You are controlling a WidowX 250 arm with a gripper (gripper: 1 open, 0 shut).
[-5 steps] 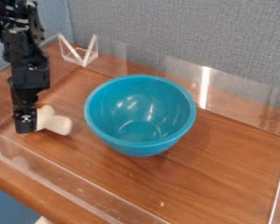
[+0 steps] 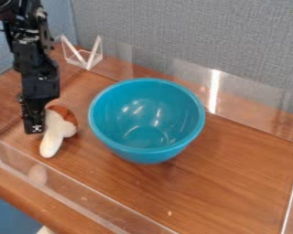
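Observation:
My black gripper (image 2: pixel 37 123) hangs low at the left of the wooden table, shut. Just right of its fingertips a toy mushroom (image 2: pixel 59 130) with a white stem and a reddish cap lies on the wood, partly behind the fingers, stem toward the front. A large teal bowl (image 2: pixel 146 137) stands to the right of the mushroom.
A clear plastic frame (image 2: pixel 81 57) stands at the back left by the grey wall. A clear plastic edge runs along the front and back. The table's right part (image 2: pixel 234 174) is bare.
The mushroom has turned so its stem points toward the front and its red cap now shows beside the gripper. The gripper has shifted slightly.

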